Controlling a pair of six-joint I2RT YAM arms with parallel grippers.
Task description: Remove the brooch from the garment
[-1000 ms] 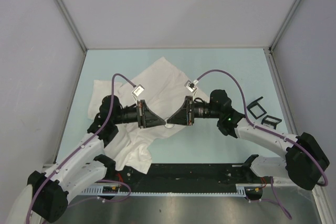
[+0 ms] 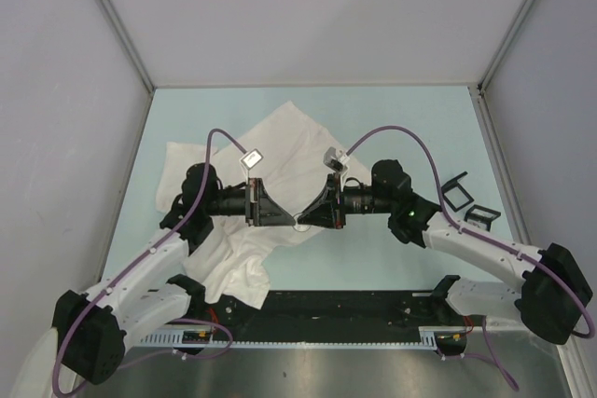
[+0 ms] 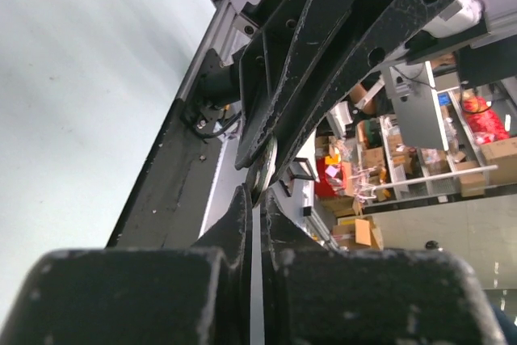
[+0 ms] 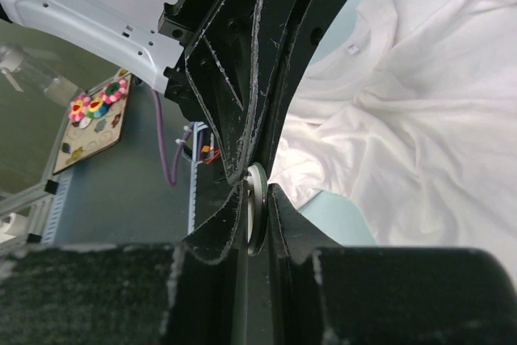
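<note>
My two grippers meet tip to tip over the middle of the table. A small, thin, round silver brooch (image 4: 257,208) is between their tips, seen edge-on in the wrist views (image 3: 266,167). My right gripper (image 2: 308,216) is shut on it. My left gripper (image 2: 289,218) is shut at the brooch's edge; whether it grips the brooch is hard to tell. The white garment (image 2: 289,132) lies crumpled on the table below and behind them (image 4: 436,151), with no visible link to the brooch.
The pale blue tabletop (image 2: 410,118) is clear at the back and front right. Small black frame-like objects (image 2: 459,195) lie at its right edge. A dark gap (image 2: 317,314) runs along the front edge, between the arm bases.
Both grippers have shifted very slightly in the top view, still meeting at the brooch. The garment has not visibly changed.
</note>
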